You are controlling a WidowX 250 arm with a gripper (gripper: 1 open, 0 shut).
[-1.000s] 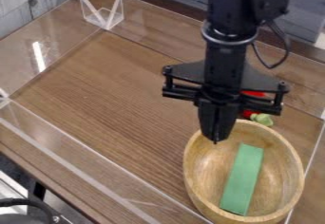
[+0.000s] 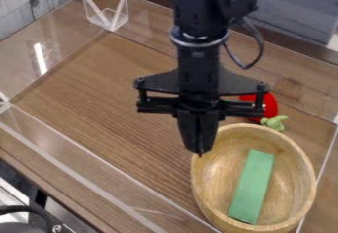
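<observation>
My black gripper [image 2: 200,138] hangs pointing down in the middle of the view, just above the left rim of a wooden bowl [image 2: 214,190]. It looks shut, with nothing seen between its fingers, though the tips are dark and small. A green block [image 2: 252,186] lies inside the bowl. Behind the gripper's right side, a red object [image 2: 268,107] with a green top is partly hidden on the table.
The wooden table [image 2: 99,114] is clear across the left and middle. A clear plastic V-shaped piece [image 2: 106,10] stands at the far top left. Dark cables lie at the lower left edge.
My gripper and arm have shifted left, toward the bowl's left rim, showing more of the bowl's far side. The bowl and green block have not moved.
</observation>
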